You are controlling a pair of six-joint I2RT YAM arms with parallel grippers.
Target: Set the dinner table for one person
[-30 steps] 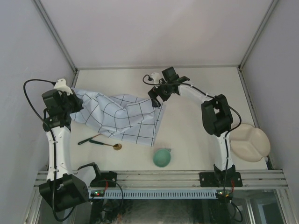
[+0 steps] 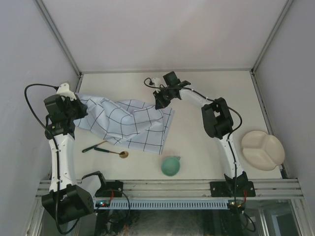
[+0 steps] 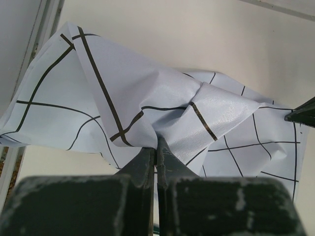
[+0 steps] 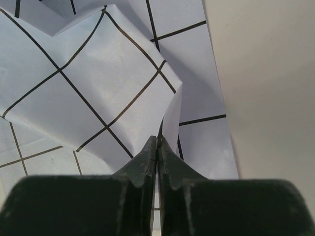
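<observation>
A white cloth with dark grid lines (image 2: 118, 120) lies rumpled over the left and middle of the table, its upper layer folded across a flatter part. My left gripper is shut on the cloth, which bunches up at its fingertips on the table's left side. At the cloth's upper right, my right gripper is shut with a raised fold of cloth pinched between its tips. A dark tip of the right gripper also shows at the right edge of the left wrist view. A green cup (image 2: 171, 166) and a beige divided plate (image 2: 263, 150) stand clear of the cloth.
Below the cloth lie a dark-handled utensil with a gold-coloured round end (image 2: 122, 154) and a second thin dark-handled utensil (image 2: 90, 147). Bare tabletop (image 2: 211, 157) stretches between the cloth and the plate. Walls border the table at left, right and back.
My right gripper has shifted left onto the cloth's upper right part, and its fingers have gone from open to shut. The left arm, cup, plate and utensils have stayed put.
</observation>
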